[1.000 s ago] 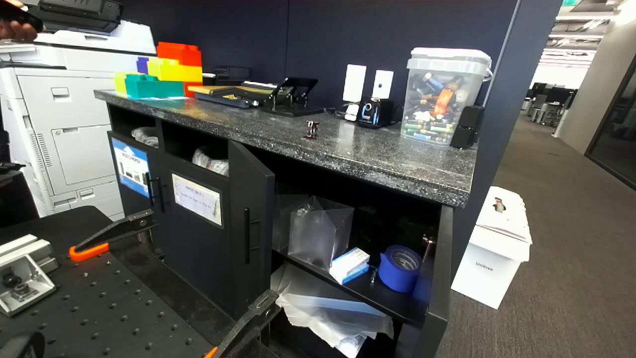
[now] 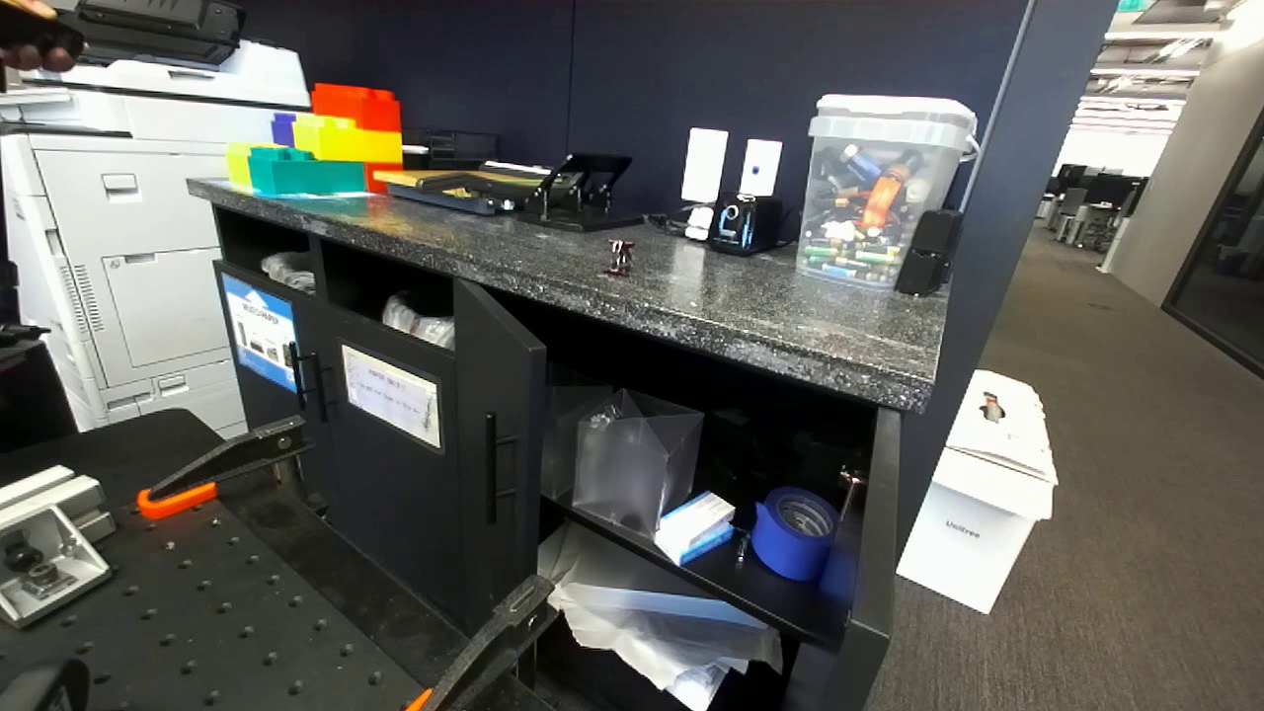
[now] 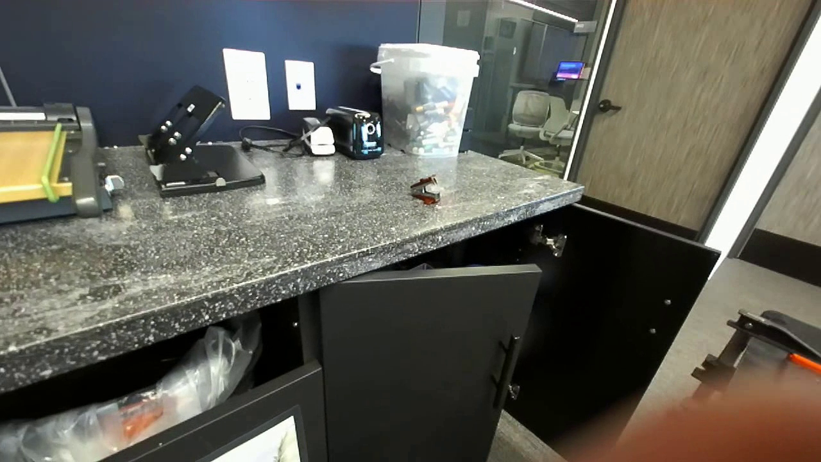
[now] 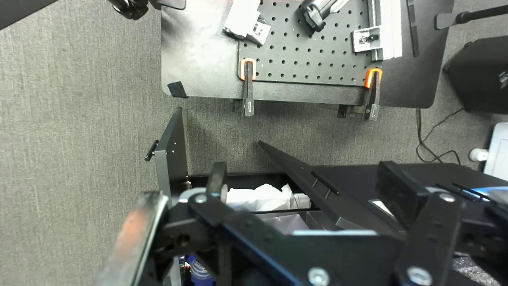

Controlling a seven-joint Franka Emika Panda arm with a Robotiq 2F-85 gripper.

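Observation:
My gripper shows in the wrist view only, its two dark fingers wide apart with nothing between them. It faces down over the cabinet front. Two cabinet doors stand ajar: the left door [image 2: 500, 462] and the right door [image 2: 879, 557]. On the shelf between them are a clear plastic box [image 2: 634, 468], a small white and blue box [image 2: 695, 527] and a roll of blue tape [image 2: 795, 533]. Crumpled white wrapping [image 2: 664, 622] lies below the shelf. A small reddish-brown staple remover [image 3: 427, 190] rests on the speckled countertop [image 3: 308, 219], near its front edge.
Behind the staple remover stand a tub of batteries [image 2: 883, 190] and a black electric sharpener [image 2: 744, 221]. A hole punch [image 3: 201, 146] and colored blocks [image 2: 332, 148] are farther left. Orange-tipped clamps [image 4: 247, 85] jut from the work table. The counter around the staple remover is clear.
A person's hand at the upper left edge has shifted slightly. The doors, shelf contents and counter objects look unchanged.

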